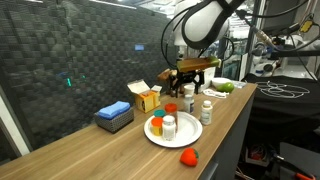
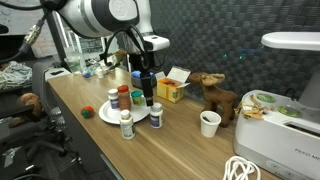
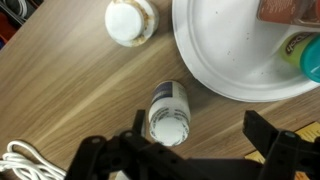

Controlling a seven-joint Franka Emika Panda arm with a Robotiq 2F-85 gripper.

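Observation:
My gripper is open above the table, its dark fingers apart. Between them in the wrist view stands a white-capped bottle, nearer the left finger and clear of the plate. Exterior view 1 shows the gripper over that bottle, behind the plate's far side. A second white-capped bottle stands beside it, at the upper left of the wrist view. The white plate carries several jars, among them a white-capped one and an orange one.
A red toy strawberry lies in front of the plate. Behind stand a yellow box and a dark basket with blue cloth. A white cup, brown toy animal, white cable and toaster stand on the far part.

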